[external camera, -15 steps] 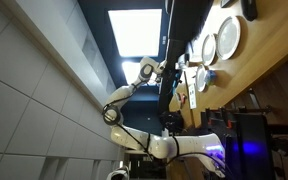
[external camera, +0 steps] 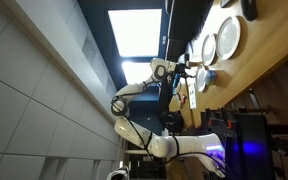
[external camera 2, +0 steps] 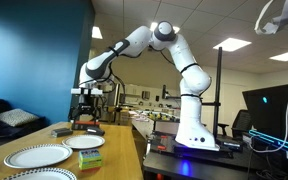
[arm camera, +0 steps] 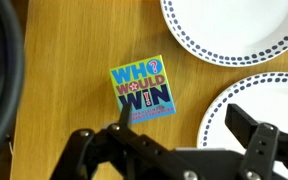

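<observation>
In the wrist view, my gripper has its dark fingers (arm camera: pixel 252 145) spread wide, with nothing between them. A square colourful game box (arm camera: pixel 142 88) marked "Who Would Win" lies flat on the wooden table, ahead of the left finger and apart from it. One white plate with a dotted rim (arm camera: pixel 194 42) lies at the upper right; another plate (arm camera: pixel 217 112) lies below it, partly covered by the right finger. Exterior view 2 shows the gripper (external camera 2: pixel 87 92) hanging above the table, with the box (external camera 2: pixel 90 159) lower and nearer the camera.
Several plates, including one at the front left (external camera 2: pixel 39 157) and one farther back (external camera 2: pixel 82 142), take up much of the table (external camera 2: pixel 119 160). Dark objects stand toward its far end. In the wrist view, bare wood surrounds the box.
In exterior view 1, the forearm and gripper have moved rightward in the picture, toward the table and plates. The plates have stayed where they were.
</observation>
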